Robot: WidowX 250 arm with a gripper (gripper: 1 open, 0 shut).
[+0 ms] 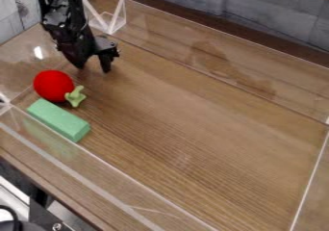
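My black gripper [80,52] hangs at the upper left of the wooden table, low over or at its surface; whether its fingers are open or shut, or hold anything, I cannot tell. In front of it lie a red round object [53,84] with a pale green piece [76,97] at its right side, and a mint green block [58,120] nearer the front, angled.
A pale, thin white shape [110,12] stands behind the gripper at the back left. The middle and right of the table are clear. A grey wall [270,18] runs along the back right.
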